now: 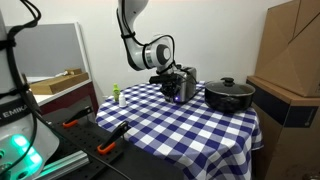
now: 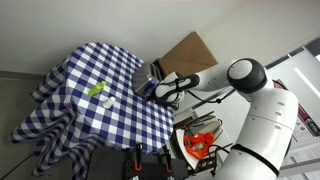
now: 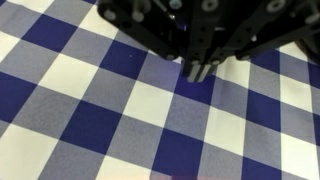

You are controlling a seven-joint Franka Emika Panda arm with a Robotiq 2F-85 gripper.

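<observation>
My gripper is low over the blue-and-white checkered cloth (image 3: 110,115), its fingertips close together and nothing showing between them. In exterior view 1 the gripper (image 1: 172,94) hangs in front of a grey metal toaster-like box (image 1: 188,82). I cannot tell whether the tips touch the cloth. From above, the same box (image 2: 148,76) is partly hidden by the arm.
A dark lidded pot (image 1: 229,95) stands right of the box. At the table's left lie a green item (image 2: 97,88) and a small white item (image 2: 109,102). The cloth's front and middle are clear. A big brown box (image 1: 287,85) rises behind at right.
</observation>
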